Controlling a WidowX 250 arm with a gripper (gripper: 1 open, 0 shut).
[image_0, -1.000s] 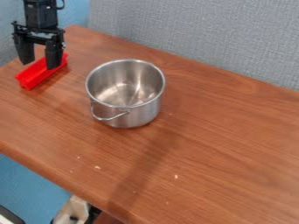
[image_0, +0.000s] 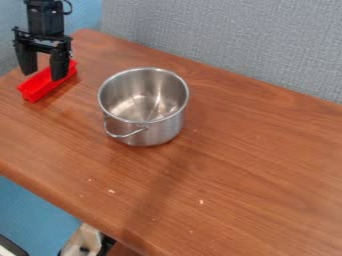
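At the upper left, my black gripper (image_0: 43, 60) is open, low over a red tray-like object (image_0: 43, 86) on the wooden table. Its fingers are spread, one over the red object and one just left of it; whether they touch it is hard to tell. A stainless steel pot (image_0: 143, 106) with a wire handle stands upright to the right of the gripper, apart from it.
The wooden table (image_0: 254, 170) is clear to the right and front of the pot. A grey padded wall (image_0: 227, 35) runs along the back. The table's left edge drops to a blue surface (image_0: 34, 215).
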